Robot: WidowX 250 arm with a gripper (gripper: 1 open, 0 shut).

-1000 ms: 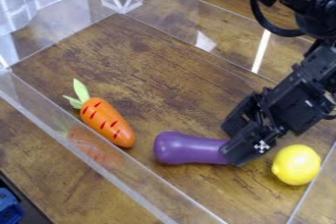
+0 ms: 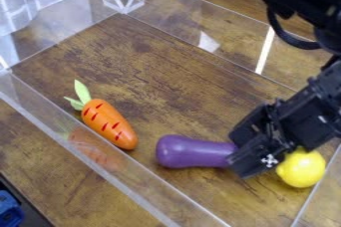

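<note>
My black gripper (image 2: 260, 143) is low at the right, over the narrow end of a purple eggplant (image 2: 186, 151) and beside a yellow lemon (image 2: 302, 172), whose upper part it overlaps in view. The fingers are open, though the fingertips are partly hidden against the dark body, and I cannot tell whether they touch the eggplant. An orange toy carrot (image 2: 110, 121) with pale green leaves lies to the left.
A clear-walled bin (image 2: 40, 40) surrounds the objects on a wooden surface (image 2: 154, 67). The middle and back of the floor are clear. A blue object (image 2: 8, 209) sits outside at the bottom left.
The gripper has shifted slightly to the right, now covering more of the lemon's top. The eggplant, lemon and carrot look unmoved.
</note>
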